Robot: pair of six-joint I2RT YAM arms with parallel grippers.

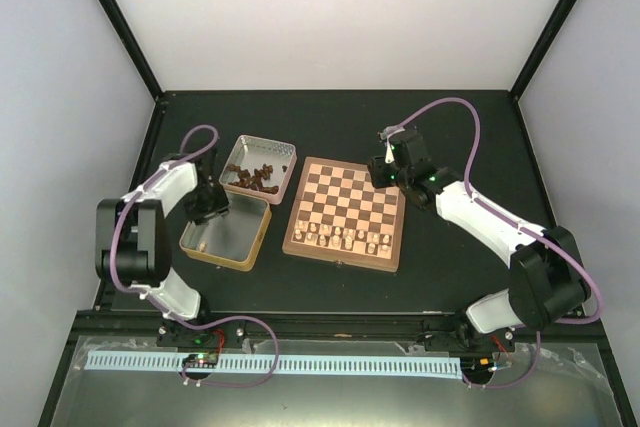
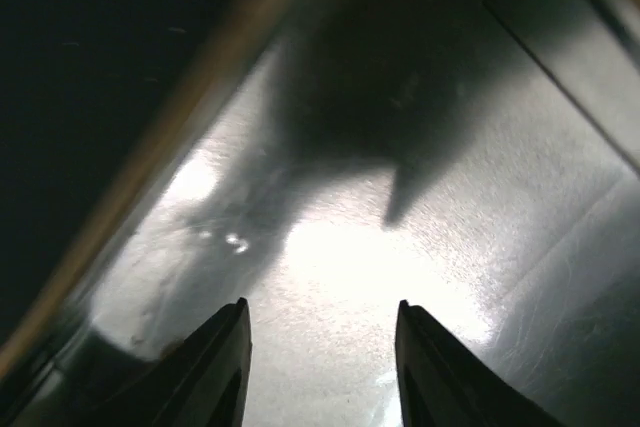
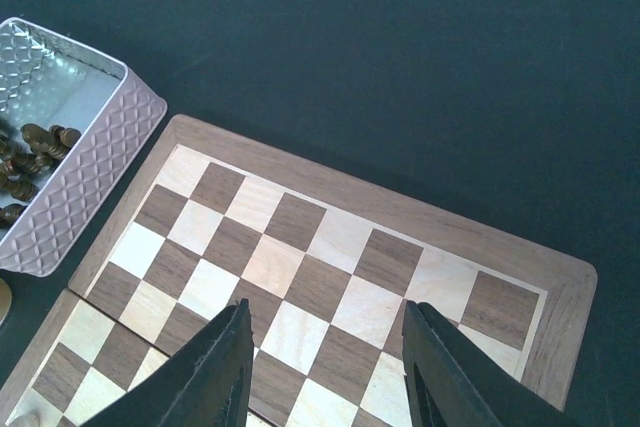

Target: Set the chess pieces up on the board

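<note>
The chessboard (image 1: 344,197) carries light pieces (image 1: 336,242) in rows along its near edge; its far part is bare. My left gripper hangs over the yellow-rimmed metal bin (image 1: 254,243), fingers apart, only bare metal between them in the left wrist view; a small light piece (image 1: 202,246) lies at that bin's near left. Dark pieces (image 1: 258,177) lie heaped in the silver-pink bin (image 1: 287,156). My right gripper hangs over the board's far right part, open with empty squares below.
Dark table (image 1: 457,125) is free behind and right of the board. The two bins stand left of the board, one behind the other.
</note>
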